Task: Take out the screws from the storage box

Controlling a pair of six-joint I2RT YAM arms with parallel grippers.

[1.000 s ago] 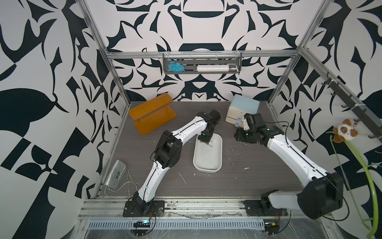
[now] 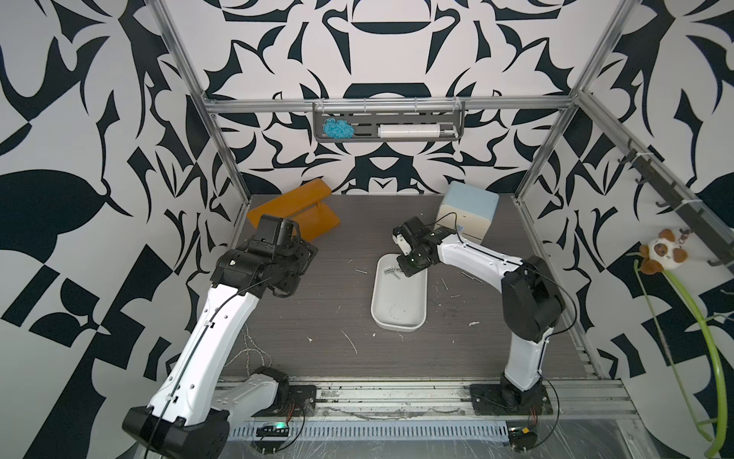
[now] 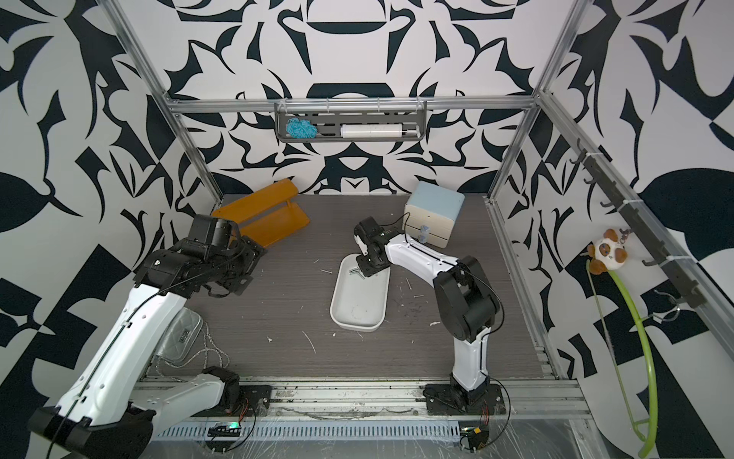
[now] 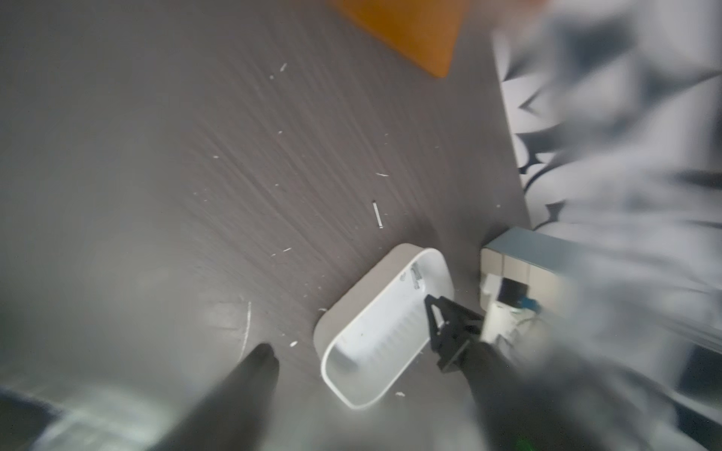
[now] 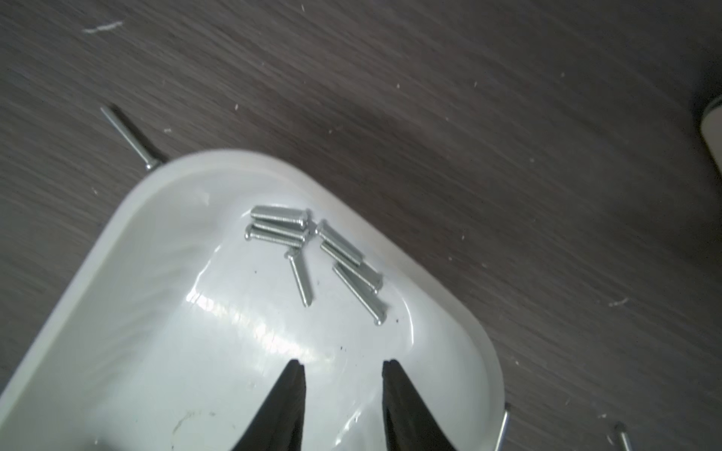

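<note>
Several silver screws (image 5: 301, 278) lie loose at one end of the white storage box (image 5: 82, 278), in the right wrist view. Just over that box, my right gripper stands part open, its fingertips apart and only the bare box floor showing between them. Well to the left of the box and higher up is my left gripper (image 2: 294, 260). In the left wrist view its blurred fingers (image 4: 255, 368) are spread wide with nothing held between them. One more screw (image 5: 131, 139) rests on the dark table outside the box's rim.
An orange stand (image 2: 306, 218) is at the back left. Behind the right arm stands a blue-topped drawer box (image 2: 468, 200). More loose screws (image 2: 444, 283) lie right of the storage box. A silver purse (image 3: 179, 336) sits front left, partly covered by the left arm.
My left arm has pulled back left and up from the storage box. My right arm has come in leftward from the table's right side to over the box's far end.
</note>
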